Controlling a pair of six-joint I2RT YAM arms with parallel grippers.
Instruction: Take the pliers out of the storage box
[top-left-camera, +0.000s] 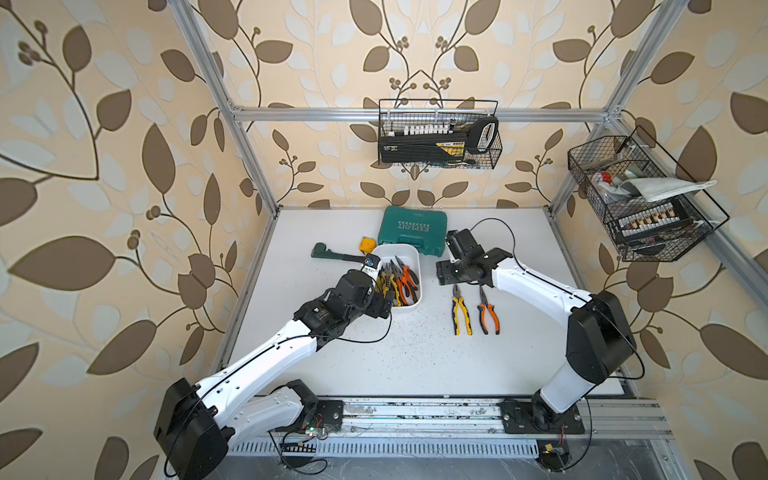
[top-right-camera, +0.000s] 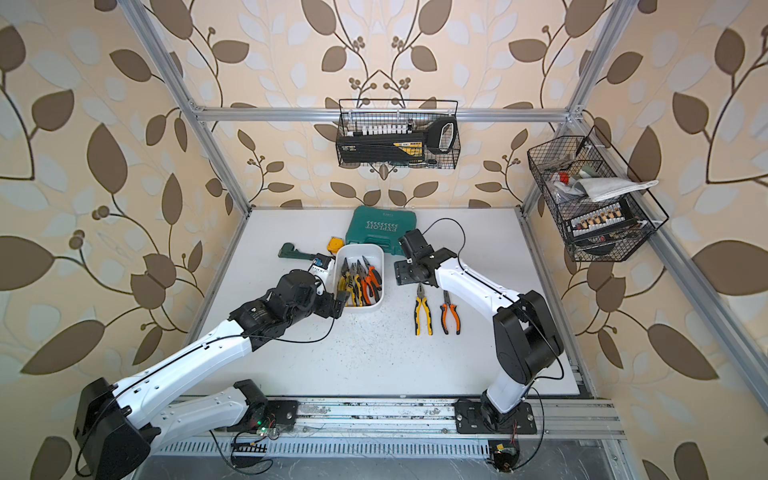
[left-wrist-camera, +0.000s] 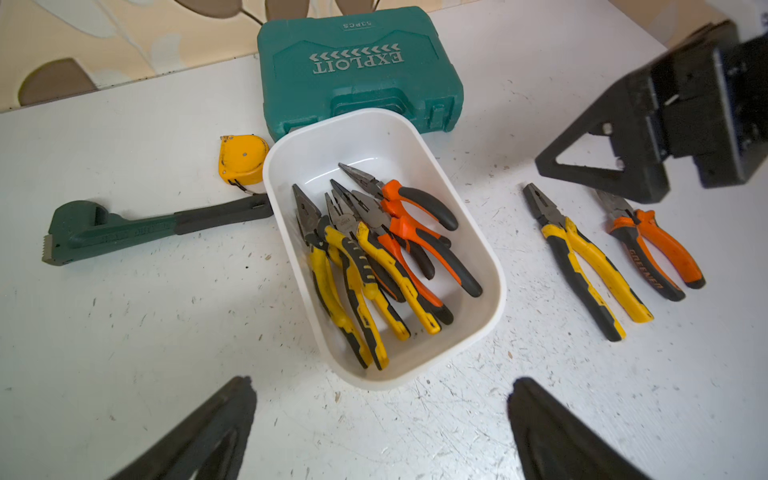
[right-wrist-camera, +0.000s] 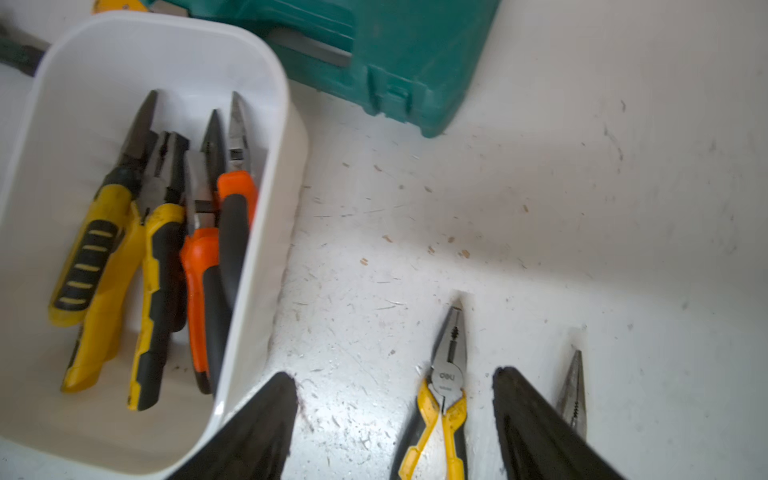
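Note:
A white storage box (left-wrist-camera: 480, 320) holds several pliers with yellow (left-wrist-camera: 328, 296) and orange (left-wrist-camera: 432, 264) handles. Right of it on the table lie two loose pliers, one yellow-black (left-wrist-camera: 588, 272) and one orange-black (left-wrist-camera: 656, 248). My left gripper stands open just to the front left of the box, nothing between its fingers. My right gripper is open and empty, above the table between the box and the loose pliers, at the box's right side.
A green tool case (left-wrist-camera: 360, 60) sits behind the box, with a yellow tape measure (left-wrist-camera: 241, 160) and a green tool (left-wrist-camera: 112, 232) to the left. Wire baskets (top-left-camera: 436, 136) hang above. The front and sides of the table are mostly clear.

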